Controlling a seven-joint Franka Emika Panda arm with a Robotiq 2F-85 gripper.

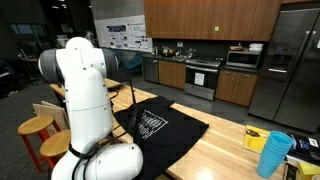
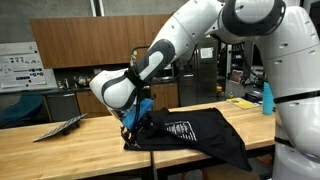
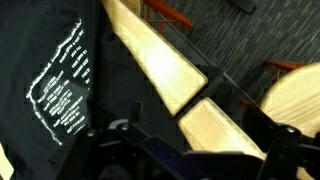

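Observation:
A black cloth (image 1: pixel 175 128) with a white printed patch lies spread over the wooden table, its surface wrinkled. In the wrist view the cloth (image 3: pixel 60 110) fills the left side, and a dark strip of it crosses the table's edge between two bare stretches of wood. My gripper is open at the bottom of that view, above the table edge, with nothing held visible between its fingers. From the other side, the gripper (image 2: pixel 132 130) appears low over the table by the cloth's near-left part. Its fingertips are too small there to show contact.
A blue cup (image 1: pixel 273 155) stands at the table's right end, close to a yellow item (image 1: pixel 256 140). Bare wood (image 1: pixel 215 155) lies right of the cloth. Round stools (image 1: pixel 36 124) stand on the floor beyond the table edge.

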